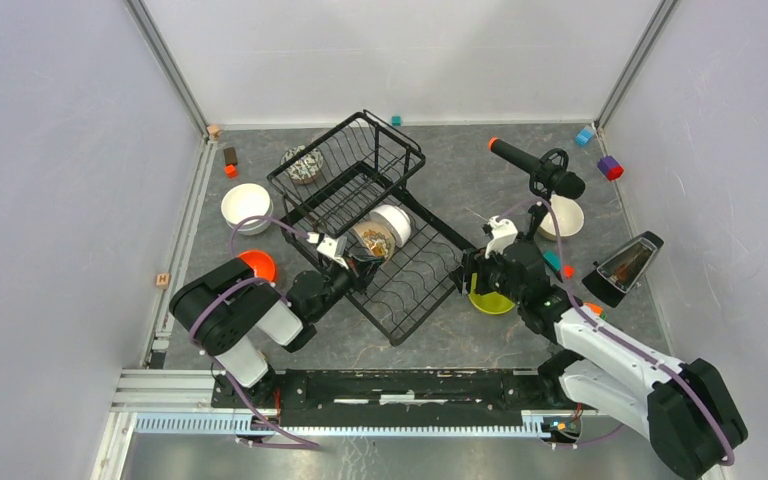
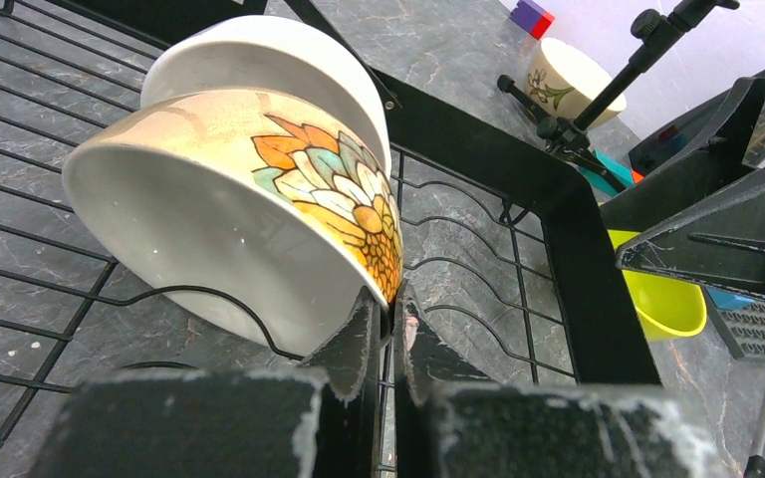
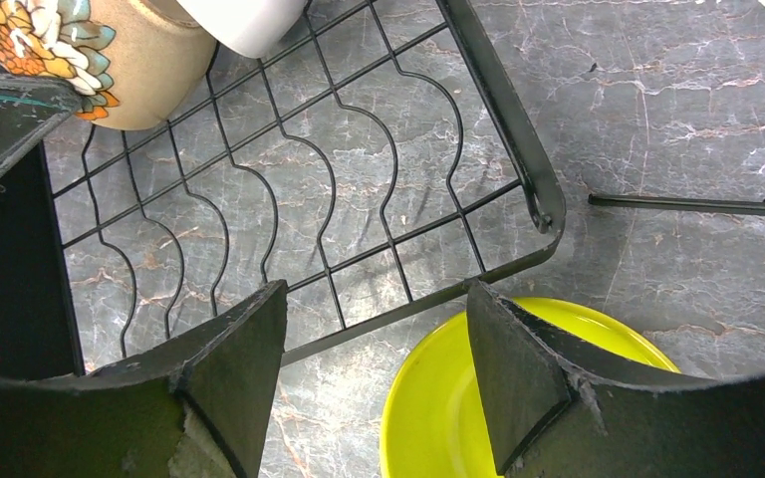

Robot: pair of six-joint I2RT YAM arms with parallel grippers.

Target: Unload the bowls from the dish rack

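Observation:
A flower-patterned bowl (image 2: 229, 219) leans tilted in the lower tier of the black dish rack (image 1: 392, 334), a white bowl (image 2: 289, 62) right behind it. My left gripper is shut on the rim of the flowered bowl, at its near lower edge. In the top view both bowls stay within the rack's wires. My right gripper stands open with nothing between its fingers, over the rack's corner and a yellow bowl (image 3: 438, 408). That yellow bowl lies on the table just outside the rack.
White bowls (image 1: 247, 207) and an orange bowl (image 1: 259, 265) stand left of the rack. A cream bowl (image 1: 562, 217) sits by a black stand (image 1: 545, 176) at right, and a toaster-like metal box (image 1: 624, 268) lies farther right. The rack's upper tier (image 1: 345, 160) overhangs the back.

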